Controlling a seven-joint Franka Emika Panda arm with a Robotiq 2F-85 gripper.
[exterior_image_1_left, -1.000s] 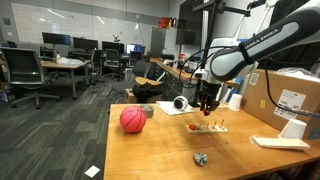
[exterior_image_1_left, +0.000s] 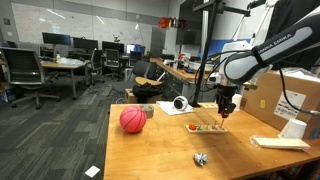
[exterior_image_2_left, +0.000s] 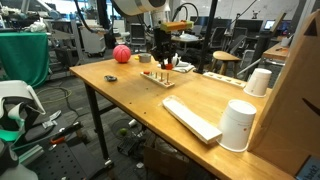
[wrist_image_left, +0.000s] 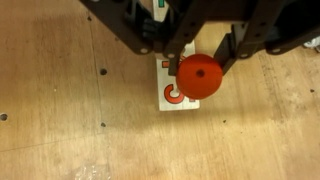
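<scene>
An orange-red round piece (wrist_image_left: 199, 78) with a dark centre sits between my gripper's fingers in the wrist view. The gripper (exterior_image_1_left: 225, 113) is shut on it, pointing down over the right end of a pale narrow board (exterior_image_1_left: 207, 128) on the table. In the wrist view the piece hides part of that board (wrist_image_left: 178, 102), which bears red printed characters and a green mark. Several thin pegs stand on the board, and something red lies at its left end in exterior view 1. Whether the held piece touches a peg, I cannot tell.
A red ball (exterior_image_1_left: 132, 119) lies left on the wooden table (exterior_image_1_left: 165, 150). A silver crumpled object (exterior_image_1_left: 201, 159) is near the front. To the right are a white cup (exterior_image_2_left: 237, 125), a white flat block (exterior_image_2_left: 191, 121) and a large cardboard box (exterior_image_2_left: 292, 85).
In exterior view 1 my gripper has moved right along the board, from above its middle to its right end, and sits slightly lower. The board and ball look unmoved.
</scene>
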